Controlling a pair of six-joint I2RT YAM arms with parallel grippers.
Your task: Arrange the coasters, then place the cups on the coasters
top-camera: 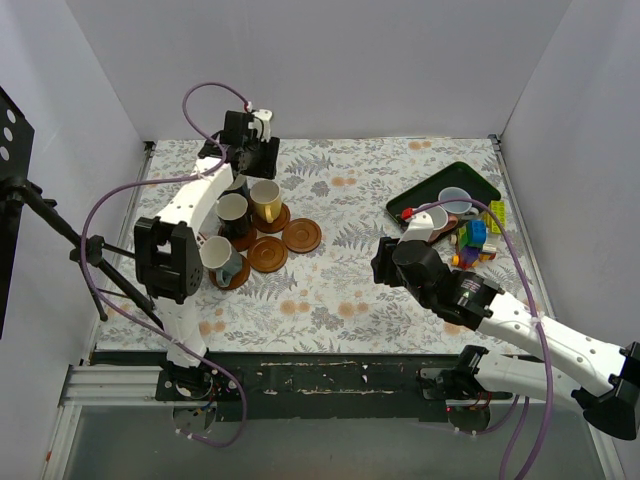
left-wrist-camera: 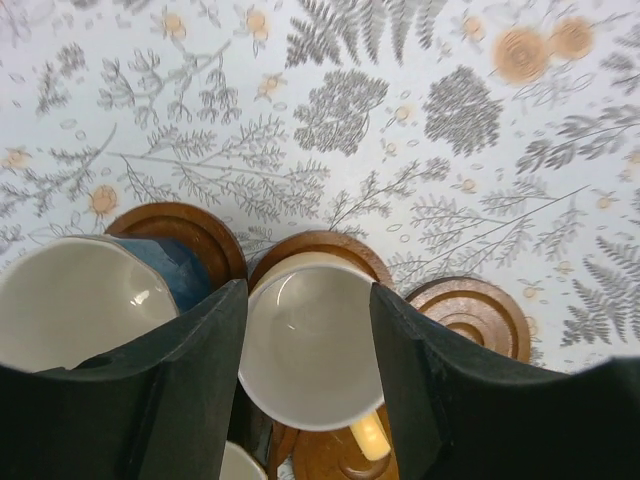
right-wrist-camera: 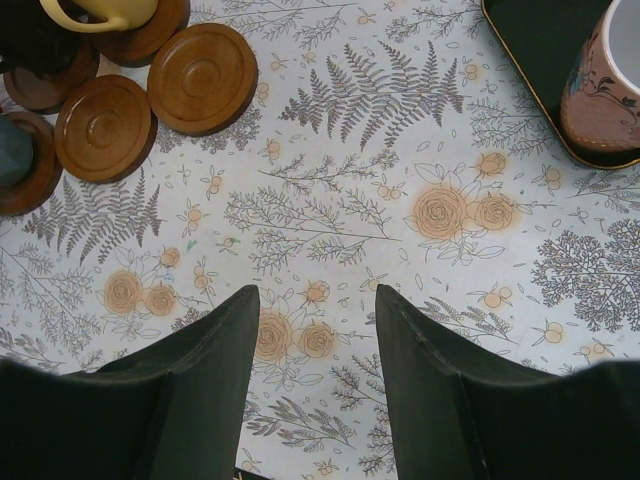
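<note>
A yellow cup (top-camera: pixel 266 203) stands upright on a brown coaster (top-camera: pixel 284 219) at the back left, its pale inside facing up in the left wrist view. My left gripper (top-camera: pixel 264 168) is just behind and above this cup. Its fingers (left-wrist-camera: pixel 215 345) are apart, and the cup's rim shows below and between them; nothing is held. Two bare coasters lie in front of the cup, one to the right (top-camera: pixel 301 235) and one nearer (top-camera: pixel 267 255). Over clear cloth at the centre right, my right gripper hangs open and empty.
Left of the yellow cup stand a dark cup (top-camera: pixel 233 208), a blue-grey cup (top-camera: pixel 222 256) and a blue cup (left-wrist-camera: pixel 170 262), all close together. A green tray (top-camera: pixel 440 182) with cups lies at the back right, toy blocks (top-camera: pixel 473 236) beside it. The table's middle is free.
</note>
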